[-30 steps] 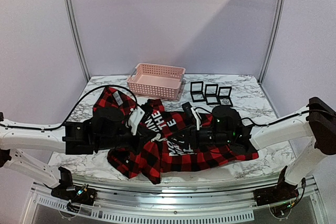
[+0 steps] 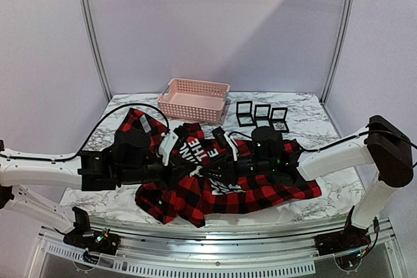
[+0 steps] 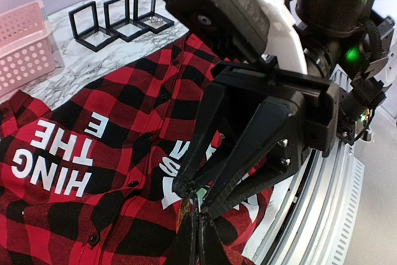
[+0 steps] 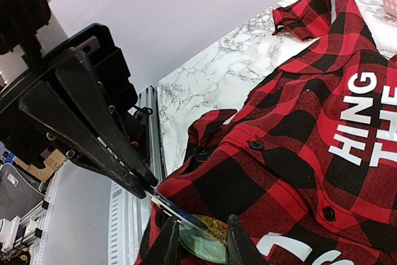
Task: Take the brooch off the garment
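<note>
The red-and-black checked garment (image 2: 260, 198) lies spread on the table. A brooch (image 4: 203, 245), pale green with a gold edge, is near its front edge, between the two grippers. My left gripper is shut, its thin tips against the brooch; whether they pinch a thin part of it or cloth is hidden. From the opposite side, my right gripper stands part open with its fingertips on either side of the brooch. In the left wrist view, those right fingers (image 3: 248, 172) come close to the left tips. The brooch's fastening is out of sight.
Behind the garment stands a pink basket (image 2: 195, 84). Several black frames (image 2: 262, 114) stand to its right on the marble table (image 2: 306, 103). Both arms meet low over the garment, leaving little room between the grippers.
My right gripper has moved left toward the brooch. The left arm has stayed nearly still, and the garment's front edge has shifted slightly right.
</note>
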